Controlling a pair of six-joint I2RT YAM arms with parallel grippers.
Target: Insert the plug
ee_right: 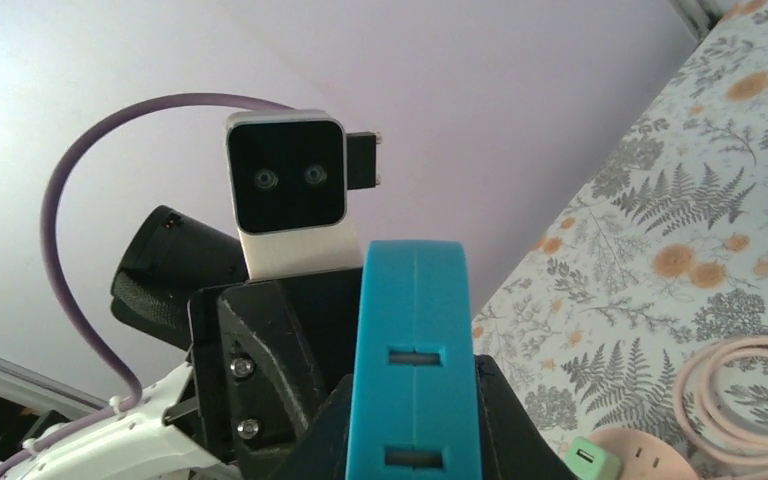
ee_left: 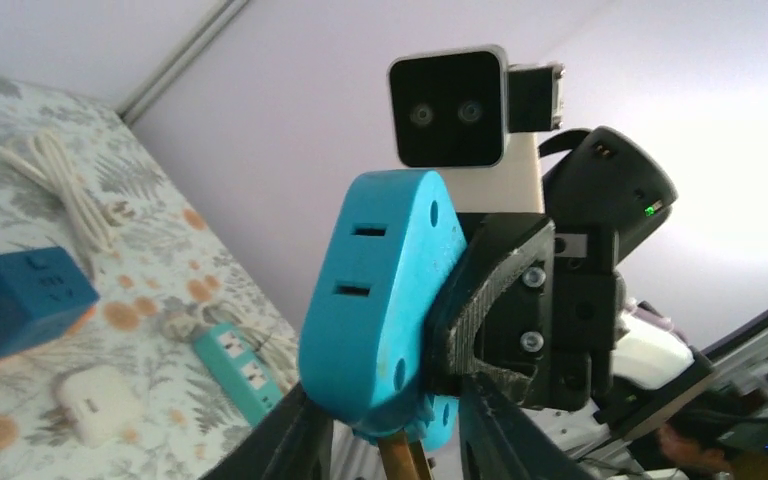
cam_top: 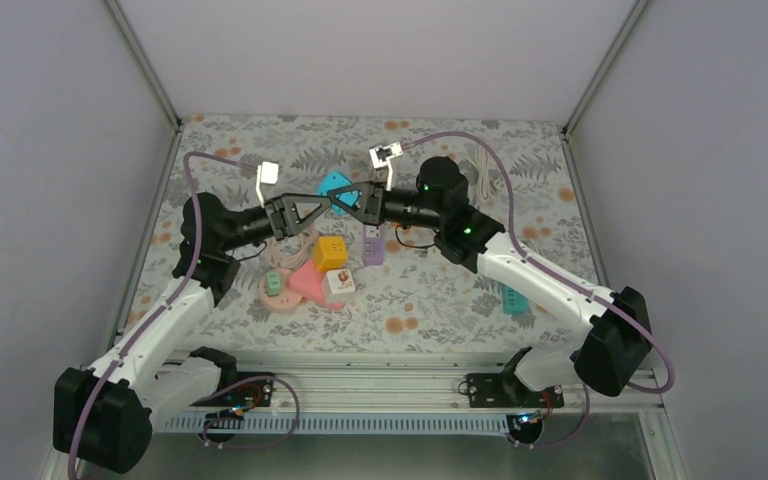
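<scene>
My right gripper (cam_top: 343, 200) holds a cyan plug block up above the middle of the table; it fills the lower middle of the right wrist view (ee_right: 415, 390), slots facing up and outward. My left gripper (cam_top: 316, 206) reaches in from the left with its fingers apart, right at the cyan block. In the left wrist view its fingertips are low, just under the block, with a brown strip between them; whether they touch the block is unclear.
Below lie a yellow block (cam_top: 328, 252), white cube (cam_top: 340, 287), pink pieces (cam_top: 306, 282), purple power strip (cam_top: 373, 245), teal strip (cam_top: 516, 300) and coiled cables (cam_top: 482, 170). The table's right side holds a teal strip, white cables, a blue block and a white adapter.
</scene>
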